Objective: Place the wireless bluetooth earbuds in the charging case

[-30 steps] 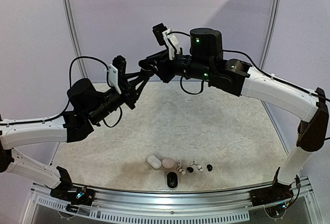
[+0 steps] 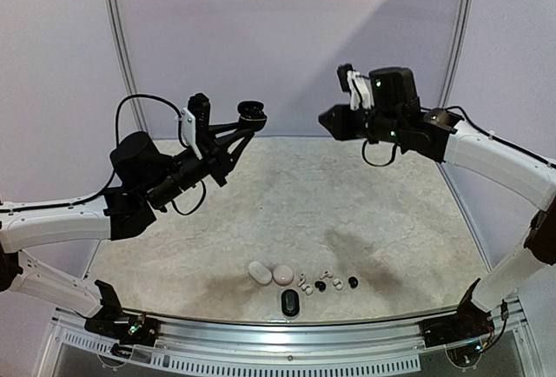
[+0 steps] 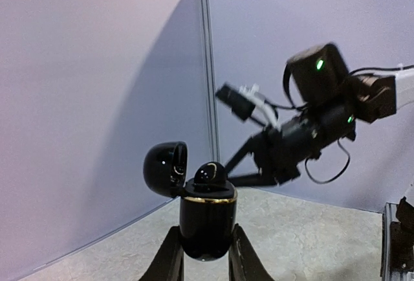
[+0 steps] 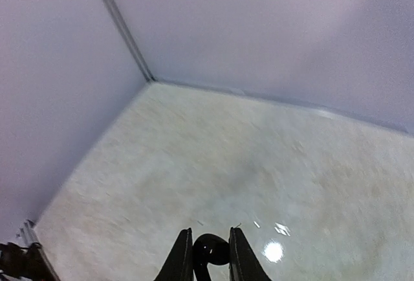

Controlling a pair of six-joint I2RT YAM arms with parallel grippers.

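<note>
My left gripper holds an open black charging case (image 3: 207,219) (image 2: 252,116) upright in the air, its lid (image 3: 158,169) tipped back and a glossy dark rounded piece (image 3: 210,172) visible at the top. My right gripper is shut on a black earbud (image 4: 211,245), raised to the right of the case and apart from it.
On the table (image 2: 287,203) near the front lie a white case (image 2: 260,272), a pink case (image 2: 283,274), a black case (image 2: 290,302), and several white and black earbuds (image 2: 353,282). The middle and back of the table are clear.
My right arm has drawn away rightward from the case, where its gripper was touching or very near it. The left arm is nearly unchanged.
</note>
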